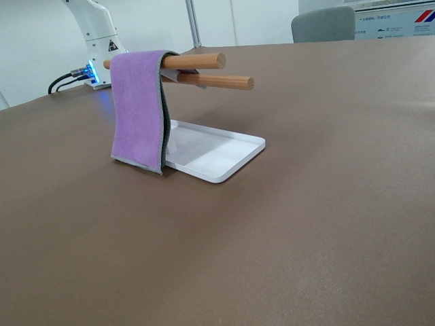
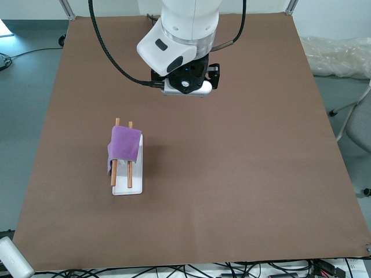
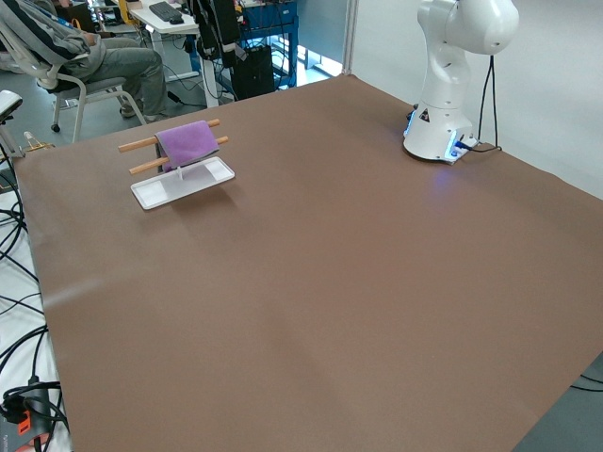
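A purple cloth [image 2: 123, 143] with a grey edge hangs draped over two wooden bars [image 1: 215, 81] of a small rack, which stands on a white tray [image 1: 217, 153]. The cloth [image 3: 187, 141] shows on the same rack in the right view. My gripper [image 2: 186, 81] is at the top centre of the left view, above and behind the rack and apart from it, under the white arm and cables. Its fingers are hidden, so its state does not show.
The brown table [image 2: 232, 185] is otherwise bare, with wide free room right of the rack. Cables and devices lie beyond the near edge in the left view. A person sits beyond the table in the right view.
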